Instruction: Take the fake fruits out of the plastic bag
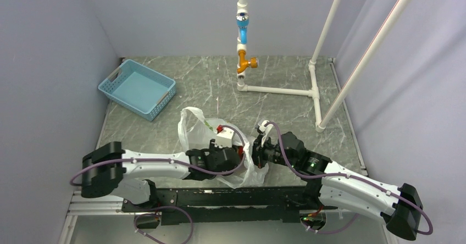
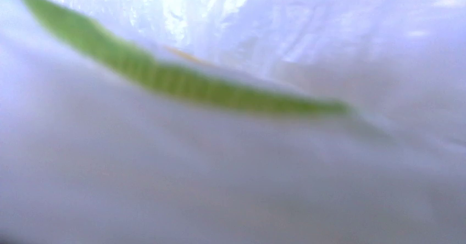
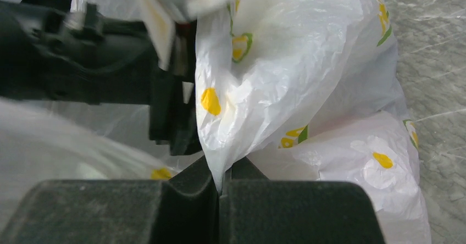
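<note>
The white plastic bag [image 1: 189, 131] [image 3: 291, 46] lies crumpled at the front centre. My left gripper [image 1: 225, 148] is down inside it, beside something red, partly hidden; whether it is open or shut is unclear. The left wrist view is filled by blurred bag plastic with a green printed or fruit-like strip [image 2: 181, 82]. My right gripper [image 1: 259, 150] is shut on the bag's edge at the right side, plastic pinched at its fingertips. The fruits are mostly hidden.
An empty blue basket [image 1: 137, 90] sits at the back left. A white pipe frame [image 1: 277, 90] with blue and orange valves stands at the back. The table between basket and bag is clear.
</note>
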